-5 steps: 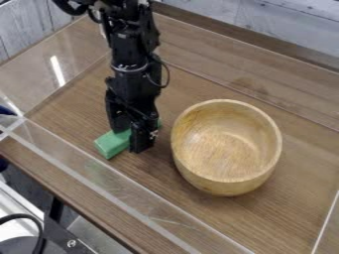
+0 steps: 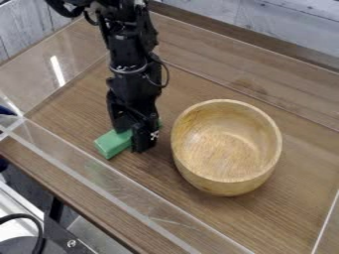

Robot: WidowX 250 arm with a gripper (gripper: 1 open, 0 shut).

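Observation:
My black gripper (image 2: pixel 135 127) reaches down from the arm at upper centre and sits low over a small green block (image 2: pixel 111 145) on the wooden table (image 2: pixel 265 60). The block's right part is partly behind the fingers. Whether the fingers grip it or stand around it, I cannot tell.
A large wooden bowl (image 2: pixel 225 147) stands just to the right of the gripper. The table is clear at the back and upper left. A plastic-edged border and cables are at the lower left.
The gripper and arm have shifted very slightly; the block and bowl look unmoved.

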